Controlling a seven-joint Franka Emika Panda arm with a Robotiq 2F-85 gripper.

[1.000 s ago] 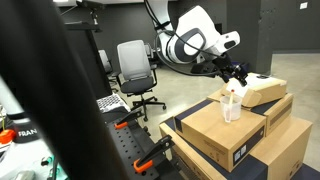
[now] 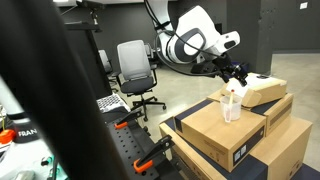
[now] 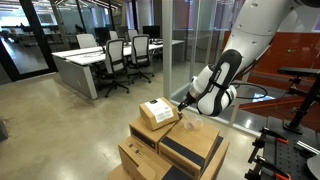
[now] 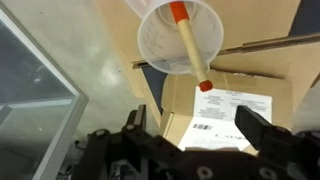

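A clear plastic cup (image 4: 152,38) lies in the upper part of the wrist view, with a wooden stick (image 4: 190,42) in it. The stick has a red band and a red tip that reaches past the rim. In exterior view 1 the cup (image 2: 231,108) stands on a cardboard box (image 2: 212,128). My gripper is open, its two dark fingers wide apart with nothing between them. From the outside, the gripper (image 2: 238,76) hangs above and slightly behind the cup, apart from it.
Another box (image 3: 158,113) with a white label (image 4: 228,120) sits beside the cup's box. More boxes stand below. Office chairs (image 2: 137,65) and desks are further back, and open floor (image 3: 60,130) lies to the left in exterior view 2.
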